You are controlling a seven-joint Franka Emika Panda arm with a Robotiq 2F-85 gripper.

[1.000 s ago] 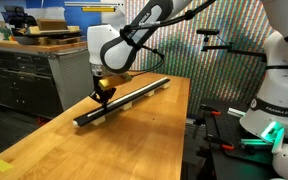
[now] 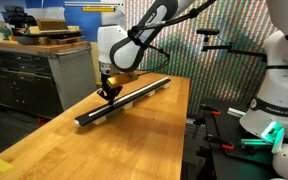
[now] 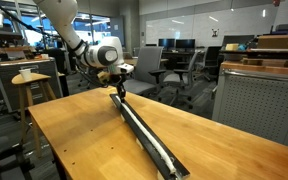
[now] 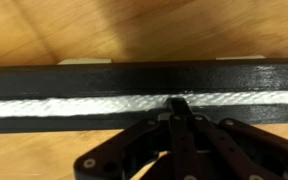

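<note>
A long black bar point(image 2: 134, 97) lies across the wooden table, its white strip running lengthwise along it. In exterior view 2 the bar point(image 3: 167, 160) runs from the arm towards the near right. My gripper is shut and points down at the white strip point(image 4: 74, 106), its fingertips over or on it. Nothing clear shows between the fingers, and whether they touch the strip cannot be made out. The strip looks woven and white to the left of the fingertips and to the right.
Pale blocks point(image 4: 84, 61) show along the bar's edge. The wooden table point(image 3: 84, 125) is bare on both sides of the bar. A second arm point(image 2: 276, 100) stands at the right edge of the table. Behind are a grey cabinet point(image 3: 259, 100) and office chairs point(image 3: 179, 85).
In exterior view 1 my arm and gripper have shifted a little to the right and away, along the bar. The bar has also shifted slightly to the right and away.
</note>
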